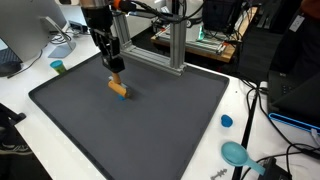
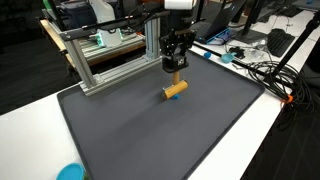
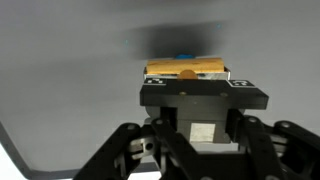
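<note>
An orange hammer-like piece (image 1: 119,88) is held by my gripper just above the dark board, its thick head low and a thin upright part above it. In the second exterior view the orange piece (image 2: 175,90) is below the arm, with a small blue thing (image 2: 180,97) beside its base. My gripper (image 2: 179,68) points down at the top of the upright part. From the wrist, the orange bar (image 3: 165,67) shows just past the black fingers (image 3: 157,87). How far apart the fingers stand is hard to make out.
The dark board (image 1: 160,130) is mostly clear. A teal scoop (image 1: 237,154) and a blue cap (image 1: 226,121) lie off to its right. A metal frame (image 1: 178,45) stands behind, and a green cup (image 1: 58,67) is at the far left.
</note>
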